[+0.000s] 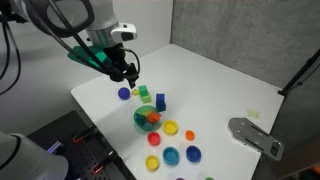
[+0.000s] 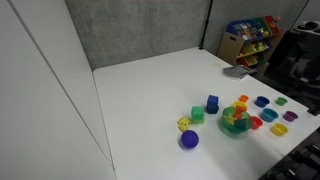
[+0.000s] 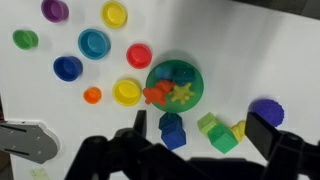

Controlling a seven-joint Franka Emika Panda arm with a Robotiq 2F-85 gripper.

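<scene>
High over the white table my gripper (image 1: pixel 128 78) hangs still. In the wrist view its two dark fingers (image 3: pixel 133 148) stand wide apart at the lower edge, with only the table and blocks far below showing between them. A green bowl (image 3: pixel 195 95) holds several small toys, among them an orange one (image 3: pixel 157 93) and a yellow star-like one (image 3: pixel 181 93). Blue blocks (image 3: pixel 172 134) lie below the bowl in that view. Green blocks (image 3: pixel 222 138) sit to their right, beside a small yellow piece (image 3: pixel 238 130). A purple round object (image 3: pixel 266 111) is at the far right.
Several small coloured cups are spread beside the bowl, including a red one (image 3: pixel 139 56), a yellow one (image 3: pixel 126 92) and a light-blue one (image 3: pixel 94 43). A grey metal tray (image 1: pixel 256 136) lies at the table's right. A rack of coloured bins (image 2: pixel 250 40) stands at the back. The far table is clear.
</scene>
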